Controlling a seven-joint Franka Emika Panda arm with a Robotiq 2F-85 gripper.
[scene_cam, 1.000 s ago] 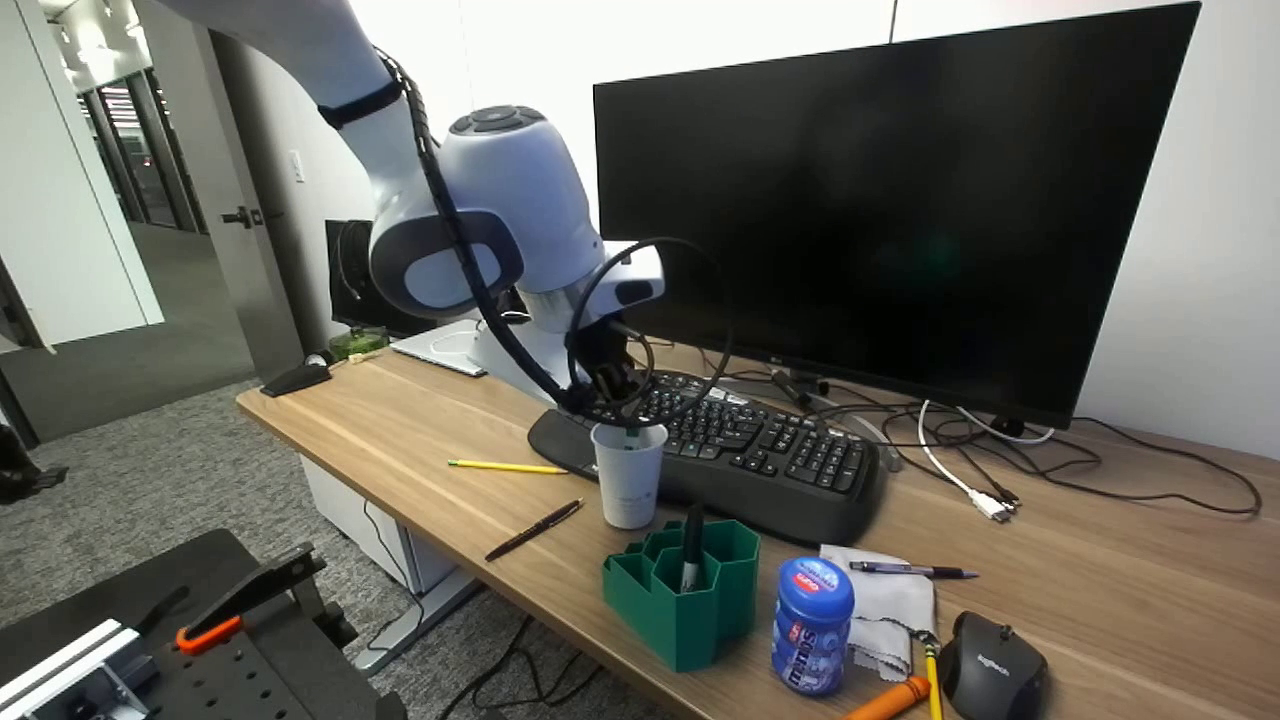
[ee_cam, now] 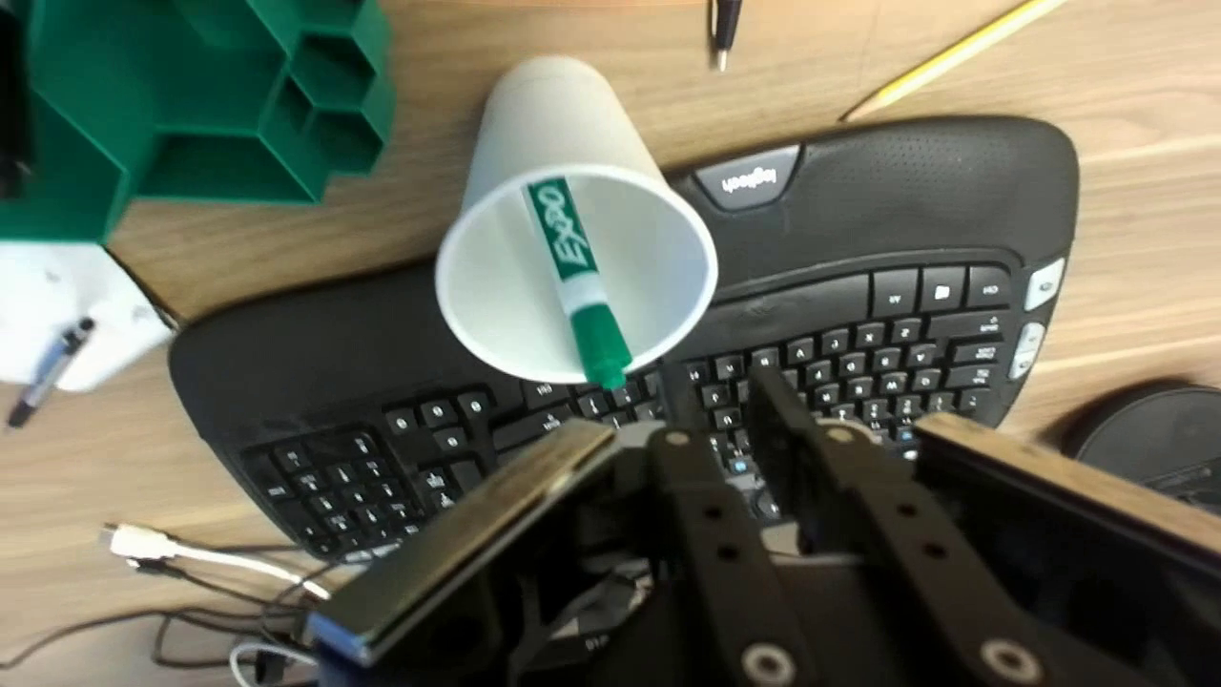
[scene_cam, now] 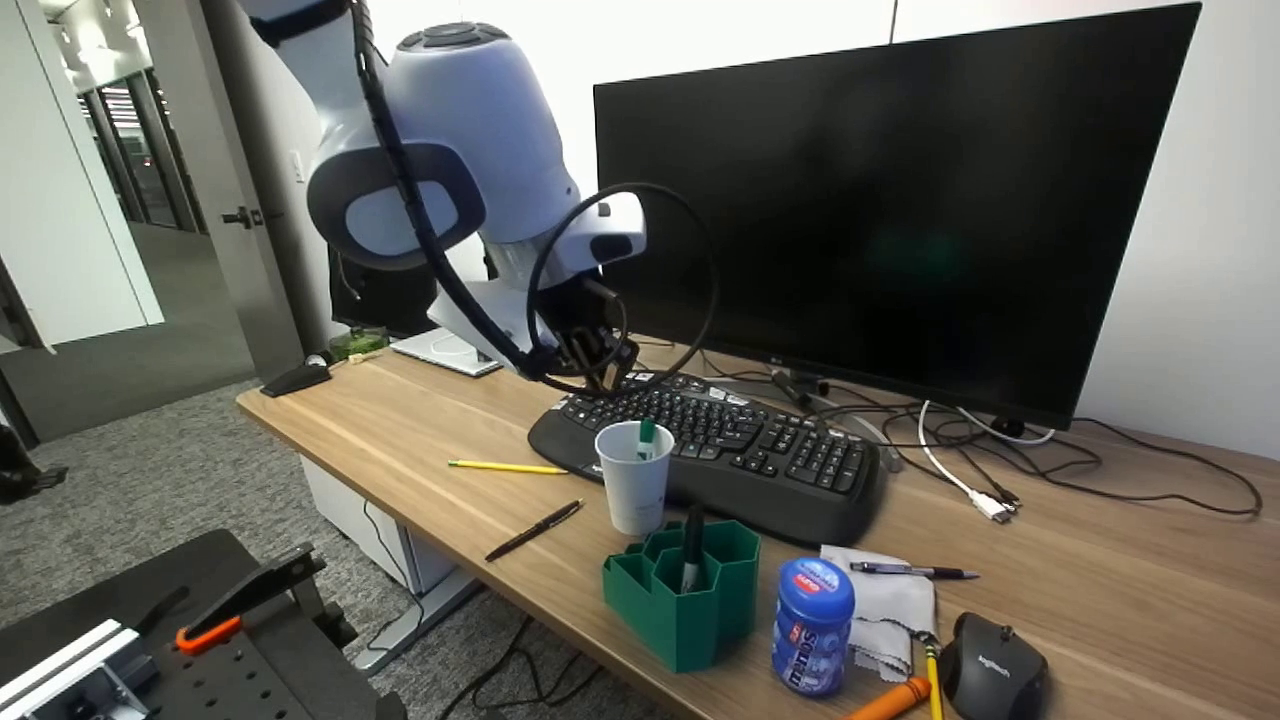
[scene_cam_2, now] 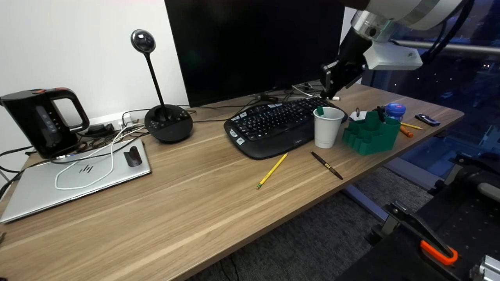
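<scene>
A white cup stands upright on the desk in front of the keyboard. Inside it leans a green Expo marker, its green cap at the rim. My gripper hangs above the keyboard, behind and higher than the cup, touching neither. In the wrist view the fingers are slightly open and nothing sits between them; the cup lies ahead of them. A green hexagonal organizer is beside the cup, with a black marker standing in it.
Behind the cup lie the black keyboard and a large monitor. A pen and a yellow pencil rest near the front edge.
My gripper has risen away from the cup and moved up and left in exterior view 1. The cup has shifted very slightly, and the marker in it now shows clearly.
</scene>
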